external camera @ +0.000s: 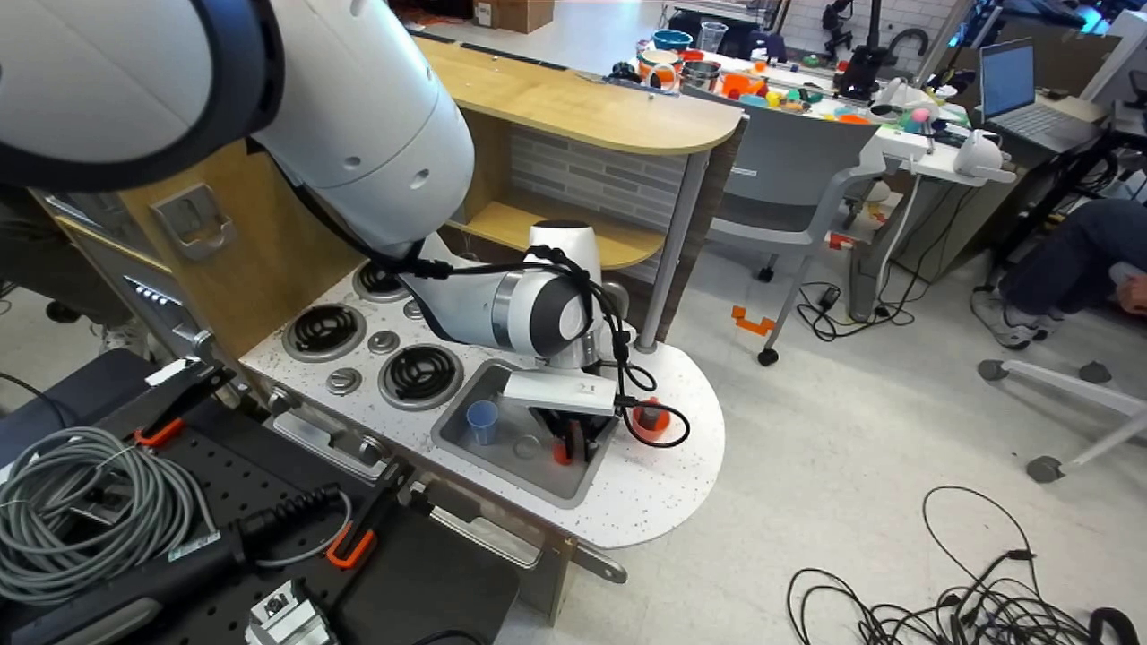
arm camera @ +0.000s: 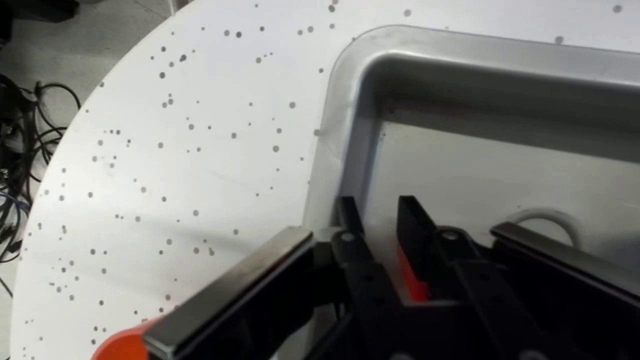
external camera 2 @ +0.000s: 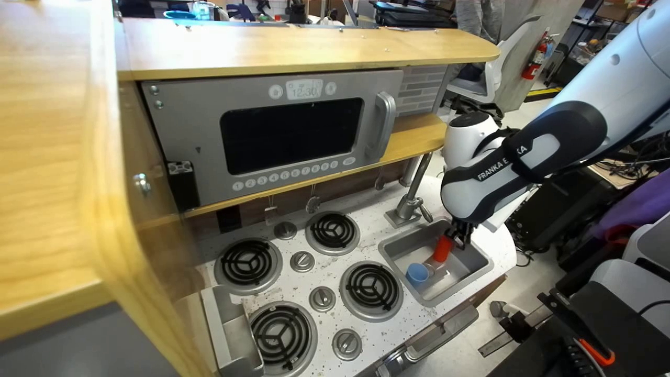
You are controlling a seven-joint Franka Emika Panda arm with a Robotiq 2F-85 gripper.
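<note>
A red cup (external camera 2: 443, 248) stands in the grey sink (external camera 2: 427, 300), close against my gripper (external camera 2: 462, 239); in the first exterior view the gripper hides most of the cup (external camera: 562, 453). In the wrist view my gripper stands part open, a narrow gap between its fingertips. A strip of the red cup (arm camera: 412, 277) shows beside the inner side of the right finger; the rest is hidden. Whether the cup's wall touches a finger, I cannot tell. A blue cup (external camera: 483, 423) is also in the sink, toward the stove side.
An orange-red container (external camera: 651, 423) stands on the white counter just outside the sink, its edge (arm camera: 123, 345) low in the wrist view. The faucet (external camera 2: 408, 210) rises behind the sink. Burners (external camera 2: 371, 290) lie to its left. The rounded counter end (external camera: 677, 484) is mostly clear.
</note>
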